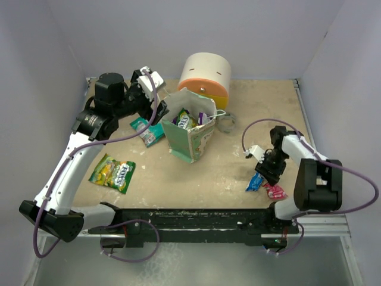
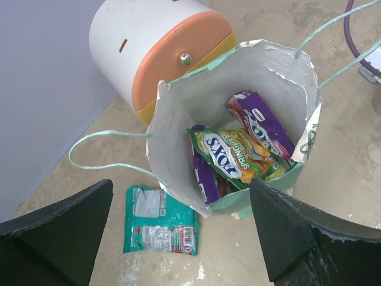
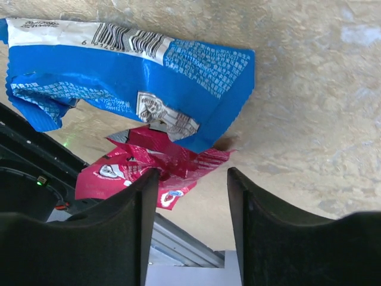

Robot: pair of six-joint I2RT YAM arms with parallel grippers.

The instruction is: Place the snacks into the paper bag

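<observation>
The paper bag [image 1: 187, 143] stands mid-table holding several snacks, including a FOX'S packet [image 2: 226, 155] and purple packets [image 2: 262, 122]. My left gripper hangs open near the bag's left side, a teal packet [image 2: 158, 232] lying below it. At the front right, my right gripper is part open, low over a red packet [image 3: 137, 167], its left finger overlapping it in the wrist view. A blue packet [image 3: 95, 71] lies beside the red one; whether anything is between the fingers is unclear.
A green snack packet lies at the front left. A white cylinder with an orange end [image 1: 202, 71] stands behind the bag, a tape roll [image 1: 227, 126] beside it. The centre-front table is clear.
</observation>
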